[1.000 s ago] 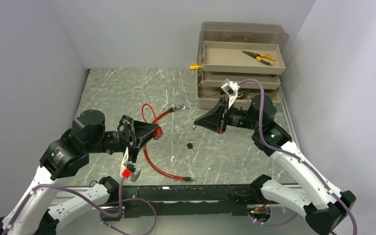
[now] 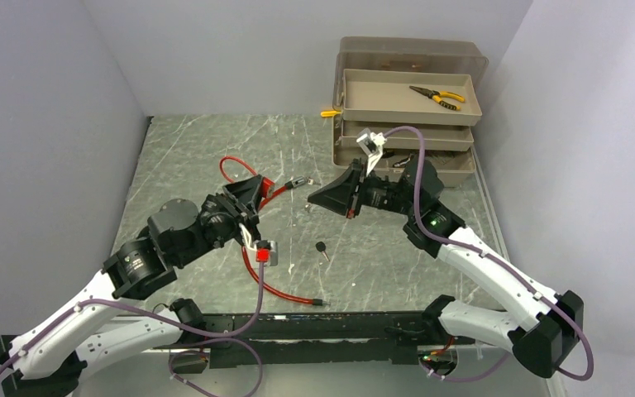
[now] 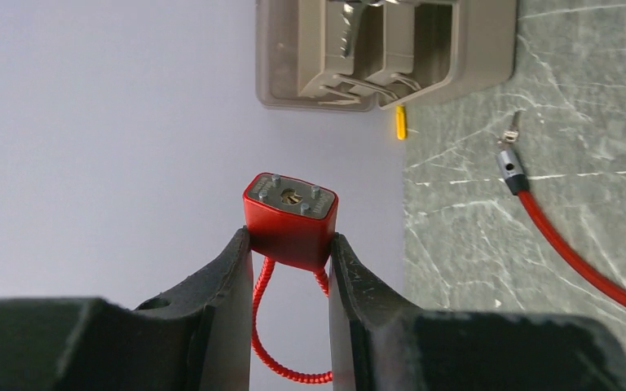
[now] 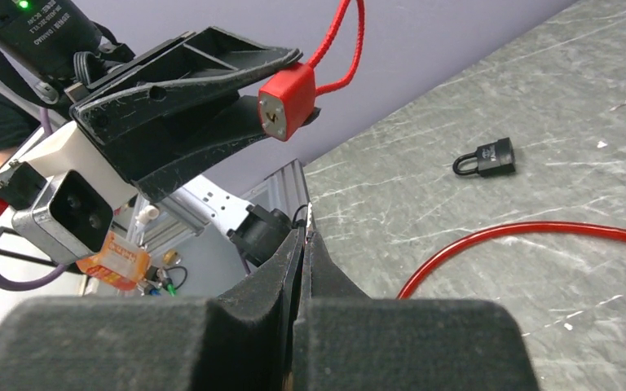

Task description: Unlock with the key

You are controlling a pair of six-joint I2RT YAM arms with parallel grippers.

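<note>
A red padlock (image 3: pixel 289 220) with a red cord shackle is between the fingertips of my left gripper (image 2: pixel 258 188), its keyhole face showing in the left wrist view. My right gripper (image 2: pixel 318 200) is shut on a thin silver piece (image 4: pixel 310 213), apparently a key, mostly hidden by the fingers. It stands right of the red padlock, apart from it. A small black-headed key (image 2: pixel 321 247) lies on the marble table (image 2: pixel 182 149). The right wrist view also shows a black padlock (image 4: pixel 489 158) lying on the table.
A red hose (image 2: pixel 281 291) with metal fittings crosses the table. A tiered toolbox (image 2: pixel 405 116) with pliers (image 2: pixel 436 96) stands at the back right, a yellow-handled tool (image 2: pixel 331 113) beside it. Walls border the sides and back; the back left is clear.
My left gripper has shifted toward the back and turned with the red padlock. My right gripper has moved left, toward the padlock.
</note>
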